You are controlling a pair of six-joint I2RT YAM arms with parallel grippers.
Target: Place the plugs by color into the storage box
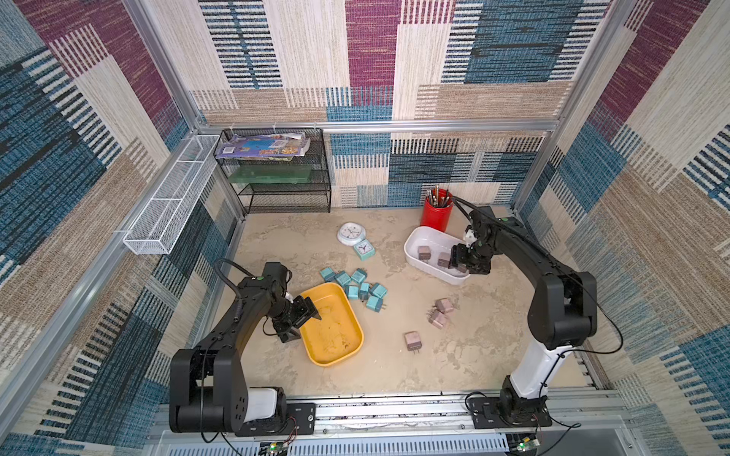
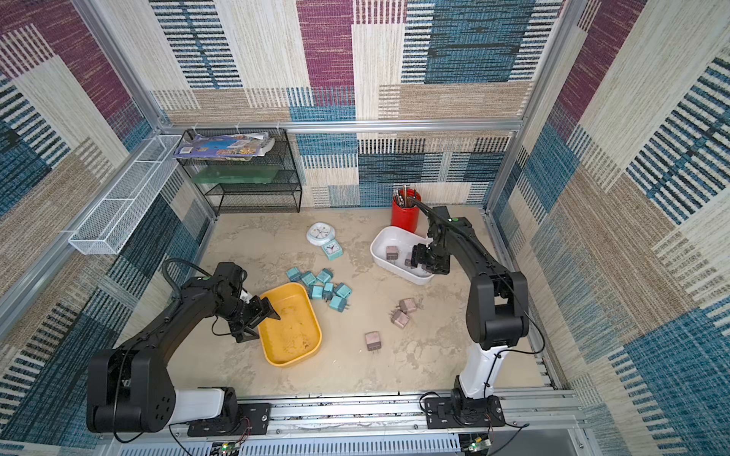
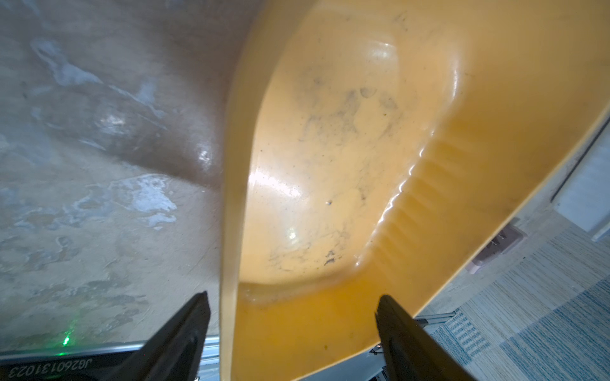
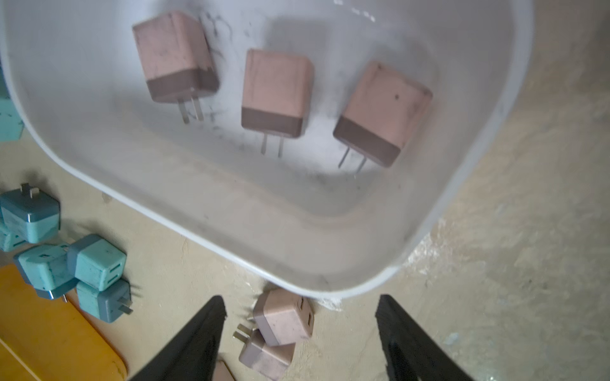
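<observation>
Three pink plugs lie in the white box (image 4: 305, 247), among them a middle pink plug (image 4: 277, 89). Over that box's right front rim hangs my right gripper, its fingers apart and empty. Outside, two pink plugs (image 1: 443, 305) touch each other on the table, and a single pink plug (image 1: 412, 340) lies nearer the front. Several teal plugs (image 1: 359, 276) are clustered behind the yellow box (image 1: 333, 357), which is empty. My left gripper stands open at the yellow box's left rim, nothing between its fingers.
A red pen cup (image 1: 435, 211) stands behind the white box. A white round clock (image 1: 351, 232) and a small teal clock (image 1: 365, 248) sit behind the teal plugs. A black mesh rack (image 1: 289, 201) is at the back left. Table right of the pink plugs is bare.
</observation>
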